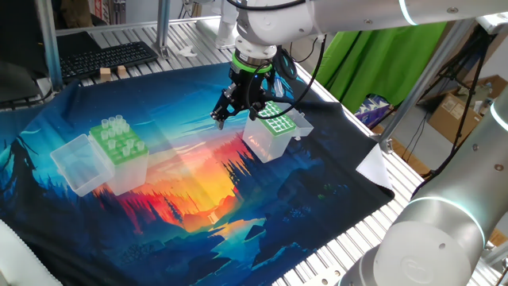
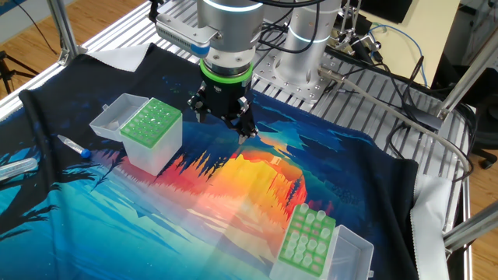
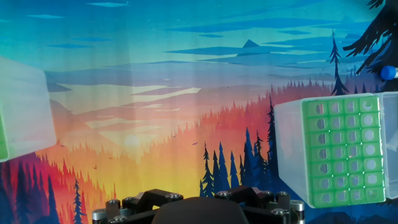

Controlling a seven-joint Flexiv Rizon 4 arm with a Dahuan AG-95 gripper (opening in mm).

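My gripper (image 2: 220,129) hangs above the cloth between two white boxes with green tops, its fingers spread apart and nothing between them. One box (image 1: 125,163) carries several clear tubes or tips standing up from its green rack (image 2: 306,243); its clear lid (image 1: 82,164) is folded back. No tubes stand up from the other box's green grid (image 2: 152,123), and its lid (image 2: 117,114) is also folded back. In the wrist view this second green grid (image 3: 344,149) lies to the right, while a pale box side (image 3: 26,112) is cut off at the left edge.
A tube with a blue cap (image 2: 75,146) lies near the box without standing tubes, and a clear tube (image 2: 17,169) lies farther left. The printed cloth (image 1: 198,238) is bare between the boxes. A keyboard (image 1: 111,59) sits on the slatted table's edge.
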